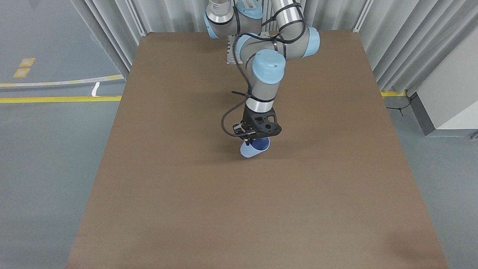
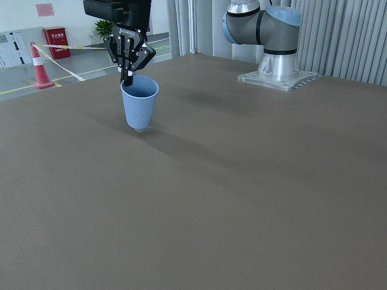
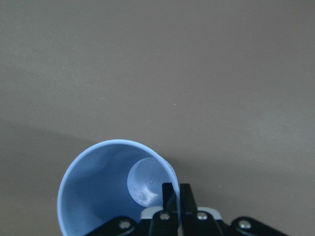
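Note:
A light blue ribbed plastic cup stands upright in the left view, its mouth up, at or just above the brown tabletop. My gripper grips it from above at the rim. In the wrist view, the two black fingertips of the gripper pinch the cup's right-hand wall, one inside and one outside, with the cup's bottom visible. In the front view, the cup sits just below the gripper, partly hidden by it.
My own arm stands on a metal base plate at the back of the table. The rest of the tabletop is bare, with free room in front and to both sides.

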